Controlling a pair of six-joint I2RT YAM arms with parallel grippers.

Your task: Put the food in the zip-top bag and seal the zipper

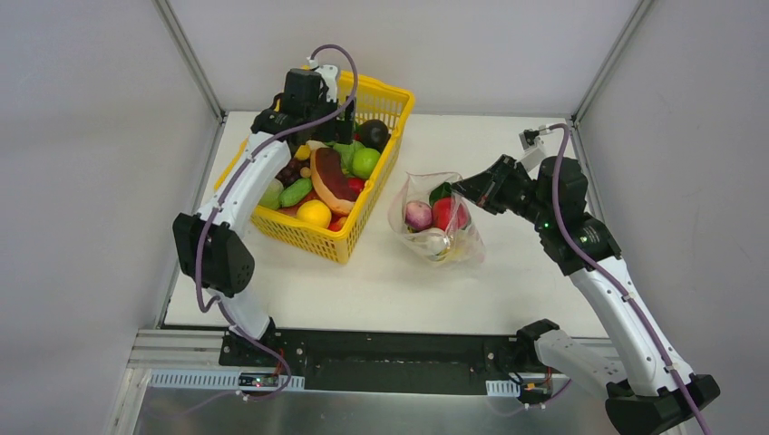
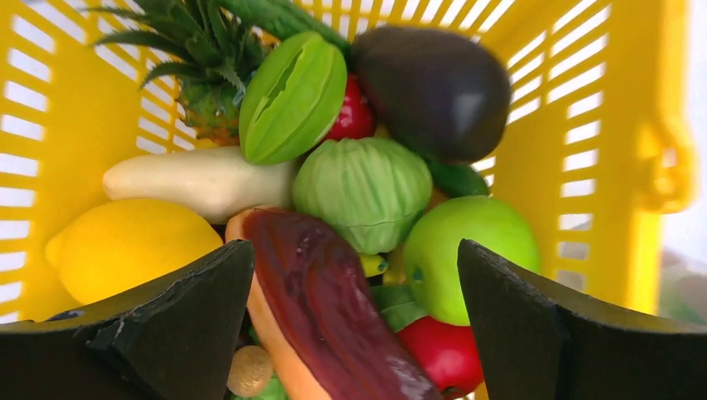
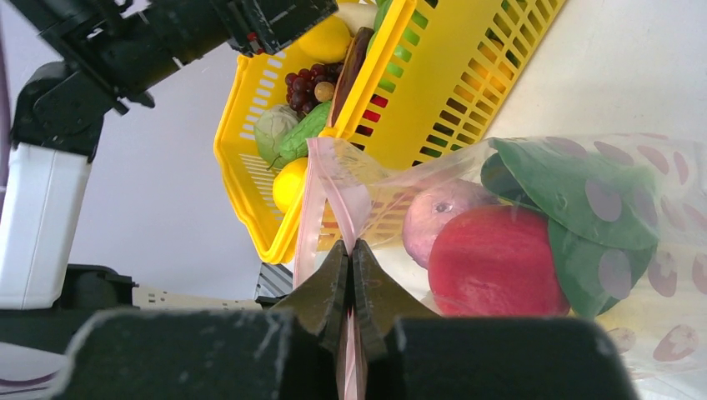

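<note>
A clear zip top bag (image 1: 463, 249) stands on the table with its mouth open, holding a purple onion-like item (image 3: 446, 212), a red round item (image 3: 498, 265) and green leafy shapes (image 3: 584, 225). My right gripper is shut on the pinkish rim of the bag (image 3: 354, 200). My left gripper hangs open over the yellow basket (image 1: 337, 246), nothing between its fingers. Below it in the left wrist view lie a brown eggplant-like slice (image 2: 313, 283), a green cabbage (image 2: 363, 187), a green apple (image 2: 471, 250), a lemon (image 2: 133, 246) and a star fruit (image 2: 293, 100).
Also in the basket are a pineapple (image 2: 204, 92), a dark avocado (image 2: 433, 92), a white root (image 2: 204, 179) and grapes (image 3: 310, 86). The basket's slotted walls rise around the food. Bare table (image 1: 381, 294) lies in front of the basket and bag.
</note>
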